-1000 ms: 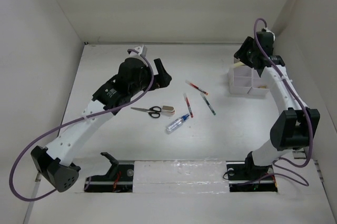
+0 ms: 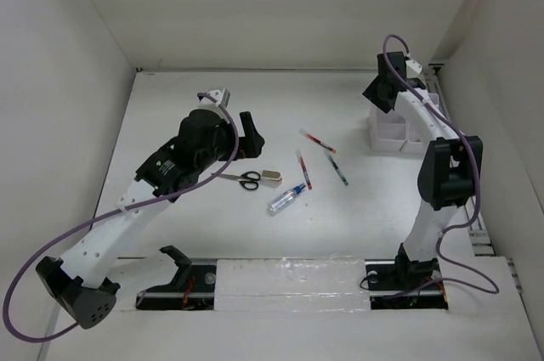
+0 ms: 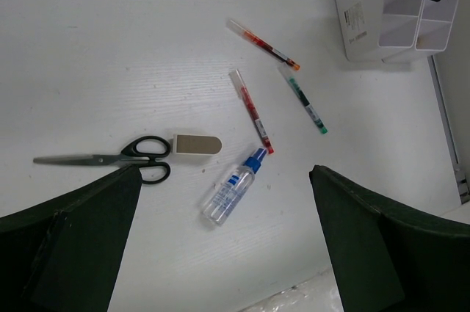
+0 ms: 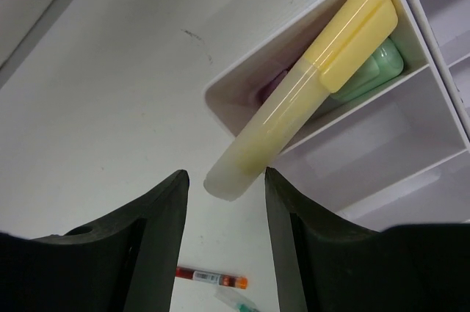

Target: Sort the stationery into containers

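A yellow marker (image 4: 301, 92) lies diagonally across one compartment of the white organizer (image 3: 360, 26), over a green item (image 4: 371, 73). My right gripper is open at the marker's translucent end. My left gripper hangs open above black scissors (image 3: 95, 159), a small block (image 3: 196, 144) and a blue-capped bottle (image 3: 229, 196). Three pens lie loose between these and the organizer: orange-capped (image 3: 268, 46), red (image 3: 253, 114) and green (image 3: 305, 103).
The back and left of the white table (image 2: 170, 98) are mostly clear. The organizer stands at the back right, near the wall.
The right arm has moved left from its place a second ago, over the organizer's left side. The left arm has shifted slightly left and downward in the top view. The loose items are unchanged.
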